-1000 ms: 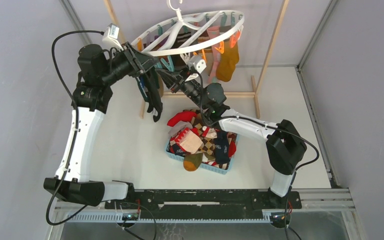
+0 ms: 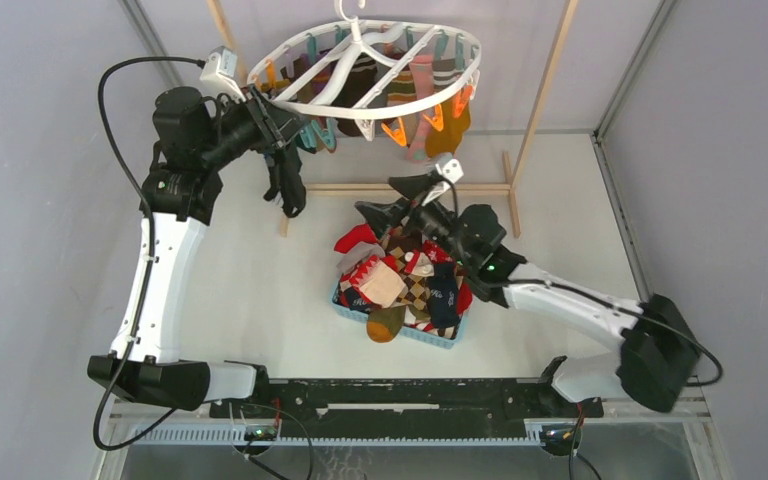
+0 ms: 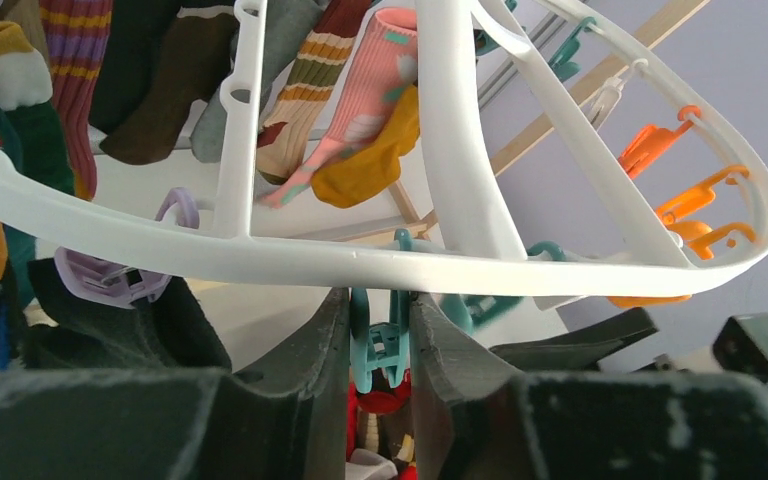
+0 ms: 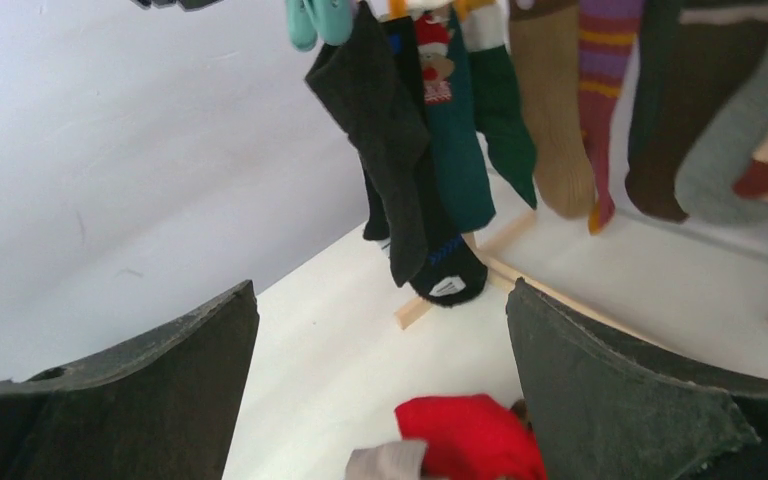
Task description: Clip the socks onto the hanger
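Observation:
The white round hanger (image 2: 400,106) hangs at the top of the top view with many socks on its clips. My left gripper is shut on a teal clip (image 3: 362,345) under the hanger's rim. Beside it, a dark sock (image 3: 130,325) hangs by a purple clip (image 3: 110,280). The dark sock (image 4: 375,130) dangles at upper centre in the right wrist view, clear of the right fingers. My right gripper stands open with nothing between its fingers, below and right of that sock, above the basket in the top view.
A light blue basket (image 2: 427,338) full of jumbled socks stands on the white table below the hanger. A wooden frame (image 2: 540,90) stands behind it. Orange clips (image 2: 433,117) stick out along the hanger's front right. Bare table lies left and right of the basket.
My right gripper, earlier close by the dark sock, has opened and drawn back to the right and downward. The hanger has shifted slightly left, and the dark sock has swung left.

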